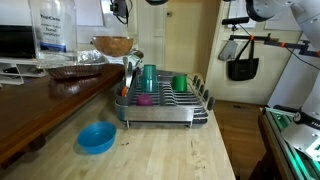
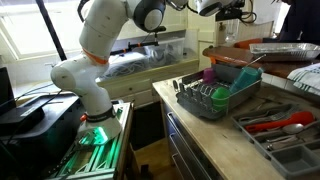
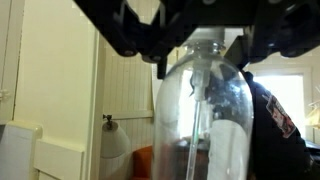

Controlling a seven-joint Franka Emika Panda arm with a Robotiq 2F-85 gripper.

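A clear plastic bottle (image 3: 205,125) is held by its neck in my gripper, which is shut on it in the wrist view. Its body fills the middle of that view, with a pale printed patch on one side. In exterior view 1 the clear bottle (image 1: 57,28) hangs at the upper left, its lower end overlapping the foil tray (image 1: 77,71). The fingers lie beyond that view's top edge. Near the top of exterior view 2, the arm (image 2: 135,14) reaches across toward the shelf side; bottle details are hard to make out there.
A dish rack (image 1: 160,112) with green cups (image 1: 149,78) stands on the counter. A blue bowl (image 1: 97,137) sits at its front left. Behind are a brown bowl (image 1: 114,46) and a dark wooden shelf (image 1: 40,112). The front counter is mostly clear.
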